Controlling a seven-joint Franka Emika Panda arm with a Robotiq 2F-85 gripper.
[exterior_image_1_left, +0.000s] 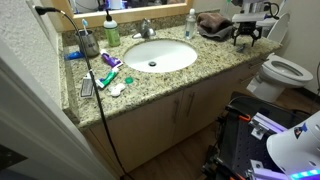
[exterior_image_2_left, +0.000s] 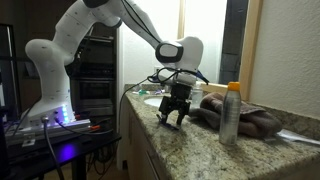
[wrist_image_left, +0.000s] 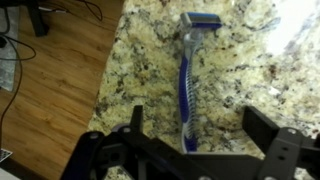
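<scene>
A blue and silver razor (wrist_image_left: 186, 85) lies on the speckled countertop in the wrist view, its head at the top and its handle running down toward me. My gripper is open, one dark fingertip on each side of the handle's line, and neither finger appears to touch it. In the second exterior view the gripper (exterior_image_2_left: 172, 118) points down close to the counter, near its front edge. From the first exterior view, the gripper (exterior_image_1_left: 248, 36) shows small at the far right end of the counter.
A silver bottle with an orange cap (exterior_image_2_left: 230, 115) and a dark brown towel (exterior_image_2_left: 262, 122) are close to the arm. The sink (exterior_image_1_left: 160, 55) lies farther along the counter, with toiletries (exterior_image_1_left: 110, 78) beyond it. A toilet (exterior_image_1_left: 285, 70) stands past the counter's end.
</scene>
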